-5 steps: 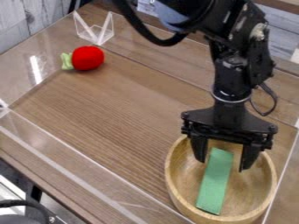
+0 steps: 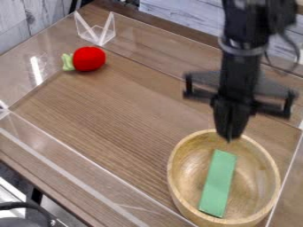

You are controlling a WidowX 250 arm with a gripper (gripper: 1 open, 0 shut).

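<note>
A wooden bowl [image 2: 187, 182] sits at the bottom right with a green flat block [image 2: 218, 184] lying inside it. My gripper [image 2: 236, 111] hangs above the back of the bowl, dark and blurred, its fingers pointing down and apart from the green block. How far its fingers are open is hard to make out.
A red tomato-like object [image 2: 89, 59] with a green end lies at the upper left, near a white wire-like shape [image 2: 95, 31]. The middle and left of the wooden table [image 2: 95, 133] are clear. A dark cable curves at the lower left corner.
My gripper has risen out of the bowl, leaving the green block lying in it.
</note>
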